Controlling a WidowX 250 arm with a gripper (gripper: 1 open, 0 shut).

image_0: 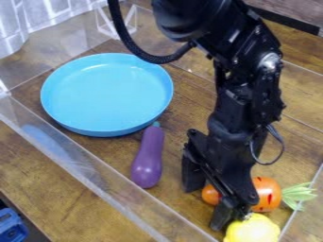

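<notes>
My black gripper (212, 189) hangs low on the right, its fingers down around an orange carrot (265, 193) with pale green leaves at its right end. The fingers hide much of the carrot, and whether they grip it I cannot tell. A yellow round object (252, 230) lies just in front, by the fingertips.
A blue plate (106, 93) sits at upper left. A purple eggplant (147, 159) lies left of the gripper. Clear plastic walls border the wooden surface, and a blue object (9, 226) is at the lower left edge.
</notes>
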